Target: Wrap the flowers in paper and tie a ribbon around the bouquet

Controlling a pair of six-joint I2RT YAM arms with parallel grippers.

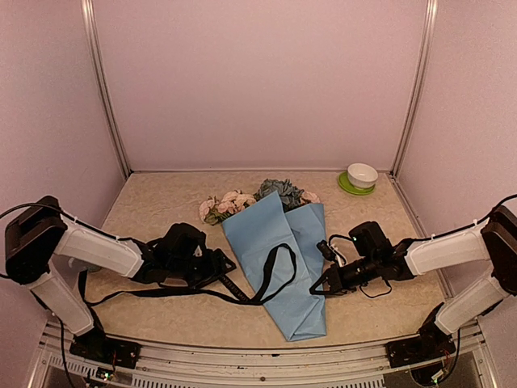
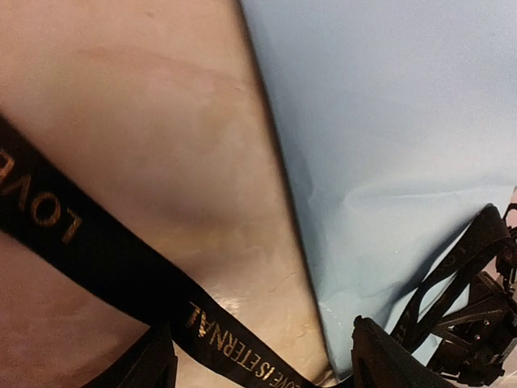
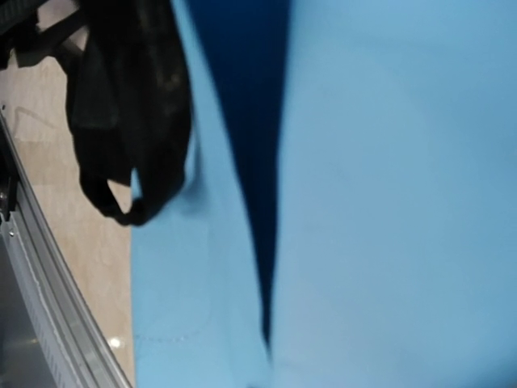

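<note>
A bouquet of pink and grey-blue fake flowers (image 1: 226,204) lies in folded blue paper (image 1: 258,238). A black ribbon (image 1: 178,291) with gold lettering runs across the table and loops onto the paper. My left gripper (image 1: 218,267) hangs low over the ribbon; in the left wrist view its open fingers (image 2: 371,360) flank the lettered strip. My right gripper (image 1: 319,287) is shut at the paper's right side, by the ribbon loop. In the right wrist view its fingertips are not clearly visible.
A white bowl (image 1: 362,175) on a green plate (image 1: 349,188) stands at the back right. Bare table (image 1: 153,202) surrounds the paper, mostly at the back left and front left. A metal rail runs along the front edge.
</note>
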